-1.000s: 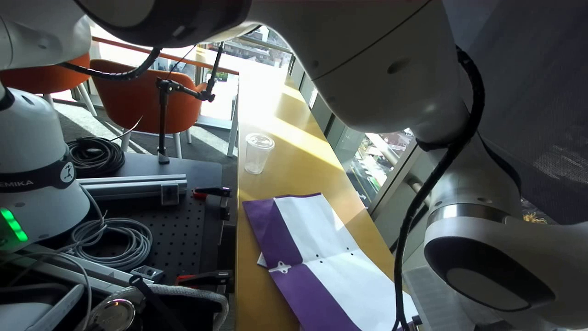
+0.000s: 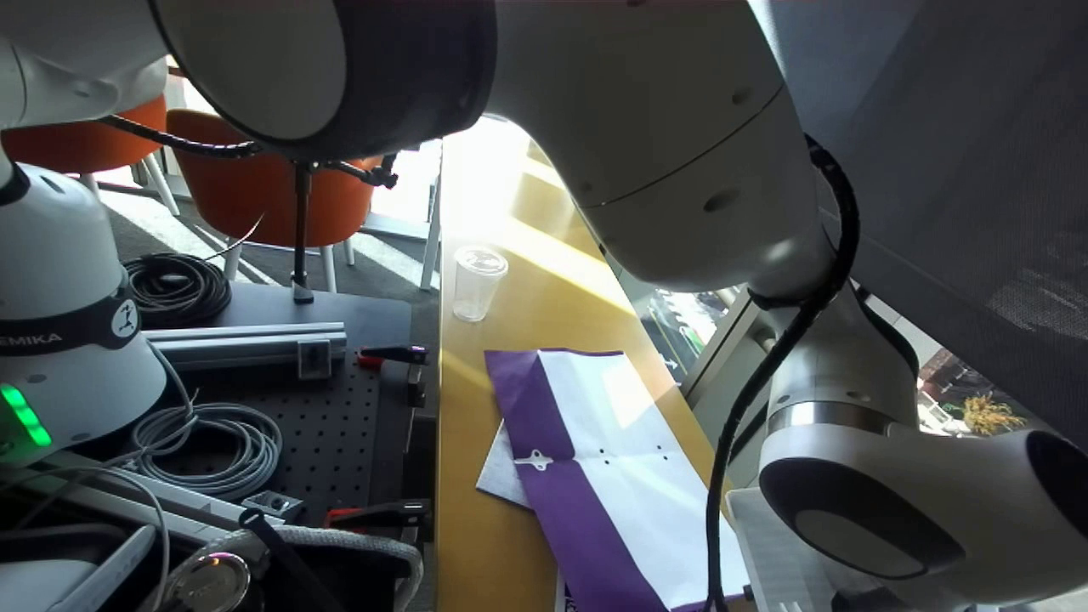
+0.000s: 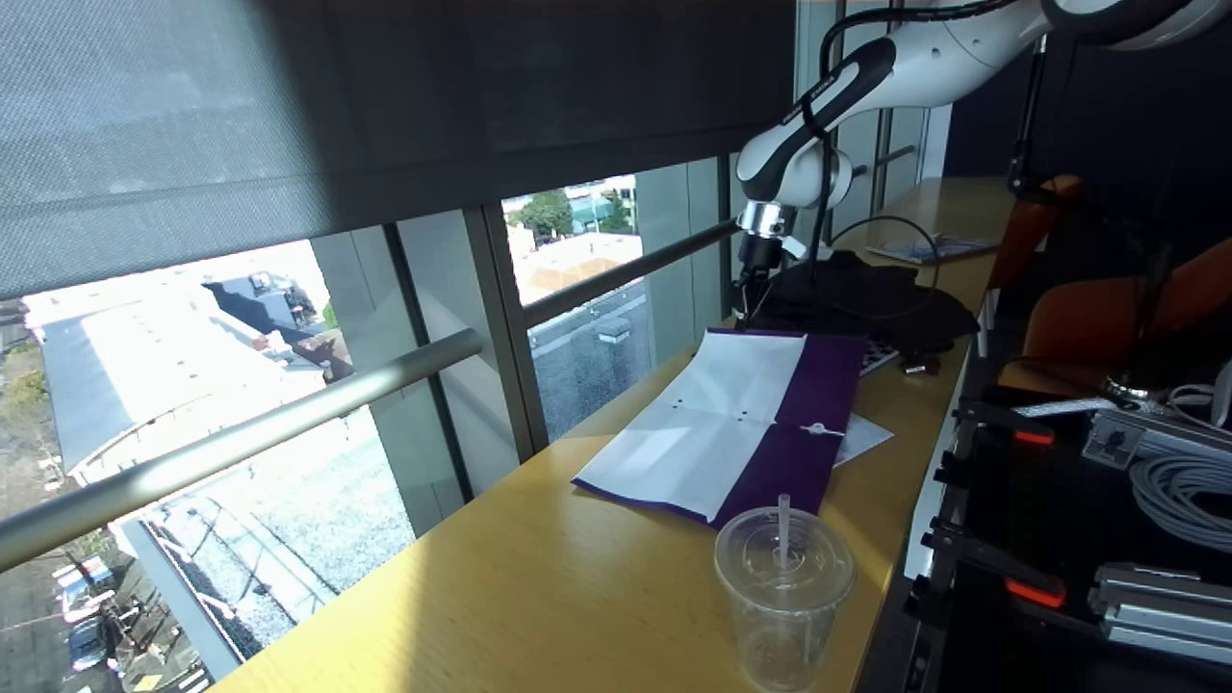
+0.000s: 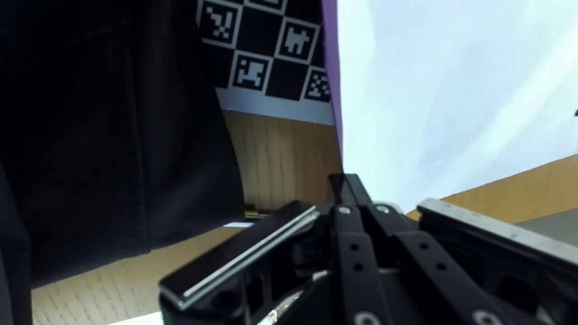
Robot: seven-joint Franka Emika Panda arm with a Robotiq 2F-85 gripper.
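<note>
A creased white-and-purple sheet [image 2: 653, 510] lies on the wooden table, with a small white cut-out shape on its purple band. In the second exterior view the sheet [image 3: 681, 445] rises slightly at its far end, near my gripper [image 3: 745, 312]. The wrist view has the gripper with its fingers together, pointing at the sheet's purple-trimmed edge. That edge of the sheet [image 4: 412, 97] runs down to the fingertips and appears pinched there; the thin grip itself is mostly hidden. In the first exterior view the gripper is out of frame.
Dark cloth [image 4: 86, 141] lies beside the gripper, and a checkered marker board [image 4: 260, 48] is partly under the sheet. A clear plastic cup [image 3: 785, 589] with a straw stands near the table's inner edge. Windows line the other edge. Bare table [image 3: 497, 601] is free by the cup.
The sheet has shifted and turned on the table, its cup-side corner moving right, away from the inner edge; more of the board beneath shows. The arm's wrist has moved left in the first exterior view.
</note>
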